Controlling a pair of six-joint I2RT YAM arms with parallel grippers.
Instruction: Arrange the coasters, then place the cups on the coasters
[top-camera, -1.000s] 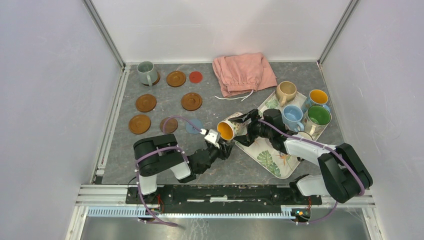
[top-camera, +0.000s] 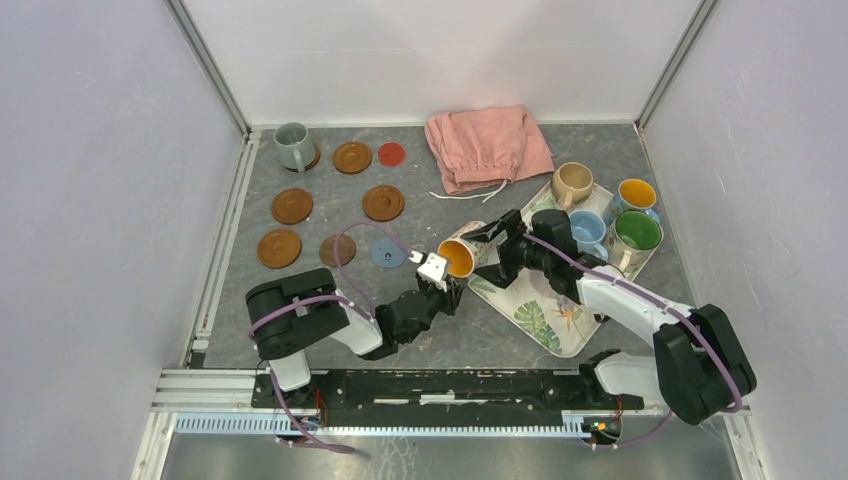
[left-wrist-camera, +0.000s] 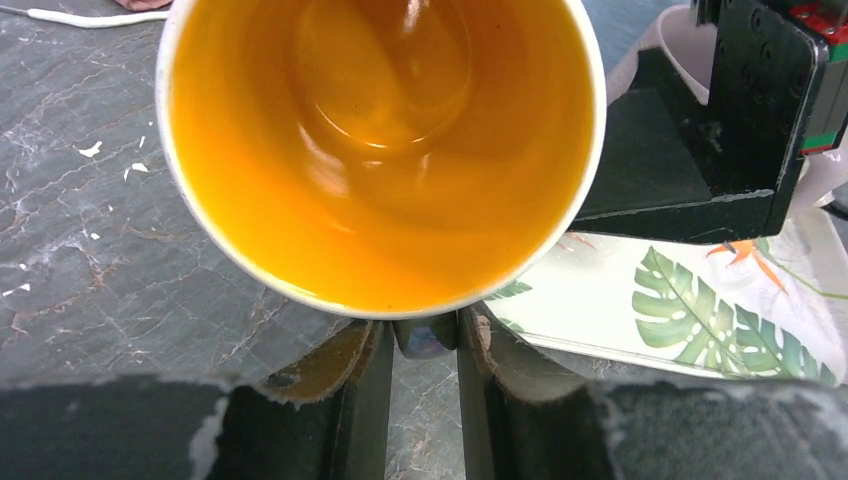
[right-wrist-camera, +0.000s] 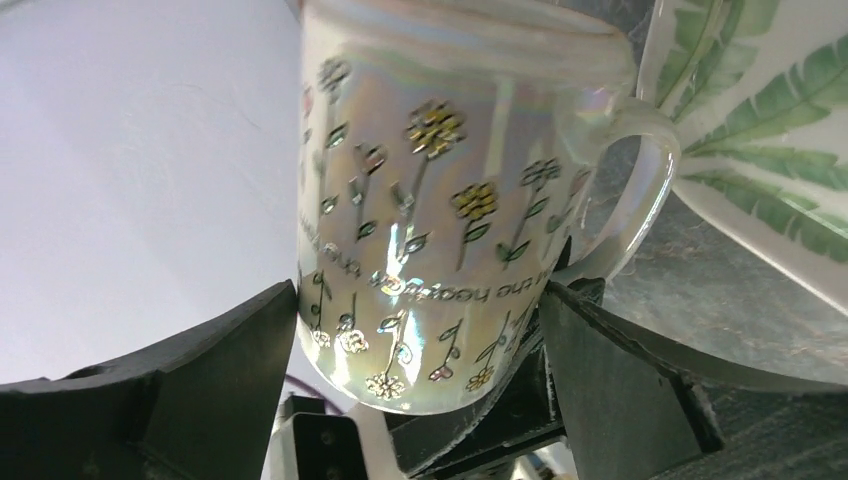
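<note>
A white flower-printed cup (right-wrist-camera: 430, 220) with an orange inside (top-camera: 456, 259) is held tilted above the table, its mouth toward the left arm. My left gripper (top-camera: 446, 288) is shut on it just below the rim, on what looks like its handle (left-wrist-camera: 424, 338). My right gripper (top-camera: 487, 256) is open, with fingers (right-wrist-camera: 215, 375) on either side of the cup's body; whether they touch it cannot be told. Left of the cup lies a blue coaster (top-camera: 388, 253). Several brown coasters (top-camera: 383, 203) and a red coaster (top-camera: 391, 154) lie farther left and back.
A leaf-patterned tray (top-camera: 549, 335) on the right holds several cups, including a tan cup (top-camera: 573, 184) and a blue cup (top-camera: 588, 229). A grey-green cup (top-camera: 294, 147) stands on a coaster at back left. Pink cloth (top-camera: 487, 147) lies at the back.
The cup and both grippers have shifted only slightly, a little right and back. The left arm's elbow has swung left and the right arm's elbow right.
</note>
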